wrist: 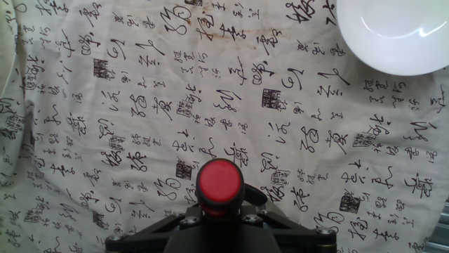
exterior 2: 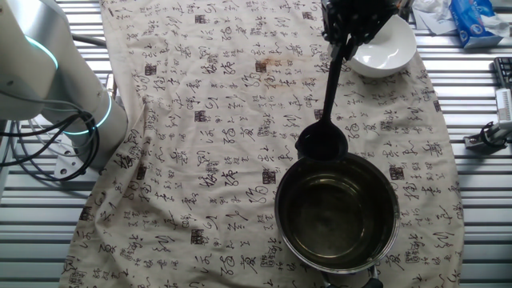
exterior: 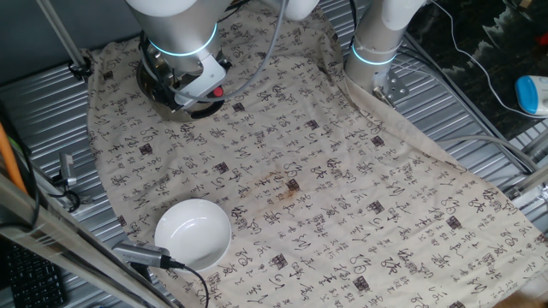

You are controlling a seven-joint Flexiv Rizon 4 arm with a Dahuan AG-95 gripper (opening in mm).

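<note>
In exterior view 2 my gripper (exterior 2: 344,50) is shut on the handle of a black ladle (exterior 2: 331,90). The ladle's bowl end overlaps the rear rim of a steel pot (exterior 2: 395,210) in that view; whether it touches the rim I cannot tell. Looking down from the wrist, I see the handle's red end (wrist: 219,184) between the dark gripper linkages, while the ladle's bowl and the pot are out of view. Exterior view 1 shows the pot (exterior: 152,96) partly hidden behind the arm. A white bowl (exterior: 193,233), with no contents visible, stands apart on the cloth.
A patterned cloth (exterior: 334,205) covers the table, with wide clear room in its middle. Beside the white bowl is a camera (exterior: 141,254) with a cable. My own arm's base (exterior: 377,51) rises at the back. A blue packet (exterior 2: 478,22) lies beyond the cloth.
</note>
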